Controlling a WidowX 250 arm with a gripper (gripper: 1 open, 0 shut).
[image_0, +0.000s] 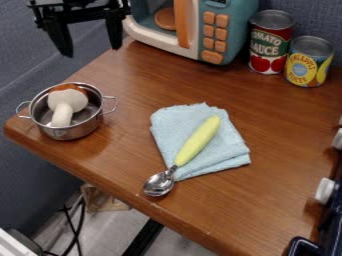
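My black gripper (87, 34) hangs at the top left, above the table's back left corner, its two fingers spread apart with nothing seen between them. Below it, a steel pot (79, 124) holds a white mushroom-shaped item with an orange-brown top. A light blue cloth (225, 158) lies mid-table, with a spoon (159, 182) with a pale yellow handle lying across it, its bowl on the wood.
A teal toy microwave (221, 35) stands at the back, beside a tomato sauce can (270, 45) and a yellow-labelled can (309, 65). A dark appliance with white knobs (325, 195) borders the right edge. The table (160, 85) is clear behind the cloth.
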